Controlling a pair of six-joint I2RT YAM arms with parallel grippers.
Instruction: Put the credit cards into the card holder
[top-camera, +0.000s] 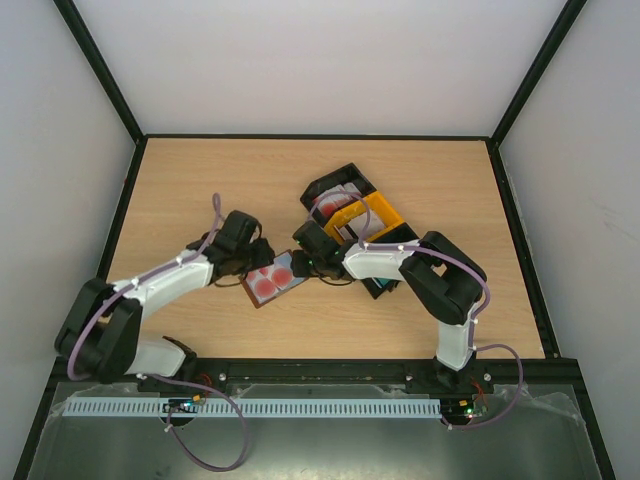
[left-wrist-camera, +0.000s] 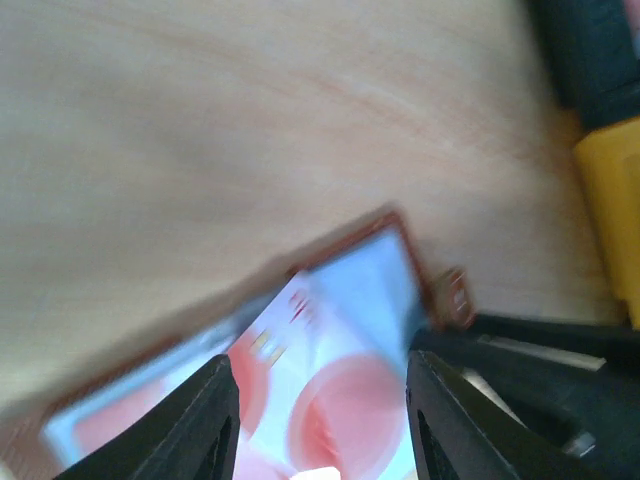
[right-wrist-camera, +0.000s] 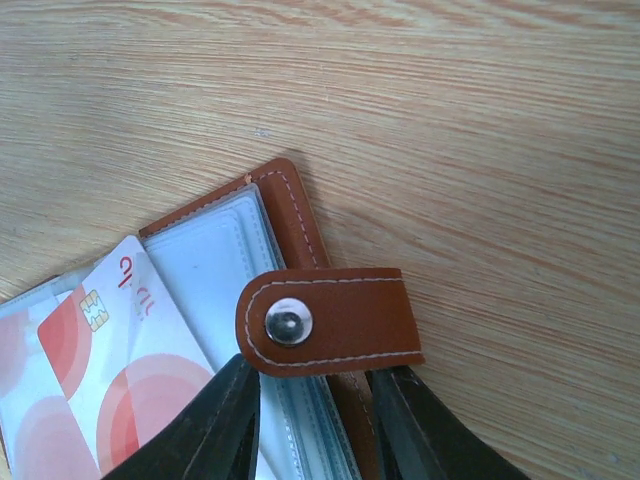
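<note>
The brown card holder (top-camera: 257, 300) lies spread out on the table between both grippers, with clear sleeves (right-wrist-camera: 217, 245) showing in the right wrist view. A white card with red circles and a chip (right-wrist-camera: 150, 385) sits at a slant over the sleeves; whether its lower part is inside one cannot be told. More pink circles (right-wrist-camera: 48, 440) show at the left there. My left gripper stands open above the holder, with nothing in its fingers. My right gripper has its fingers apart at the holder's edge, by the snap strap (right-wrist-camera: 370, 318).
At the right, a black box (top-camera: 312, 190) with cards in it, a yellow box (top-camera: 392, 218) and another dark box (top-camera: 404, 234) stand in a row, partly under the right arm. Open table lies in front of and left of the holder.
</note>
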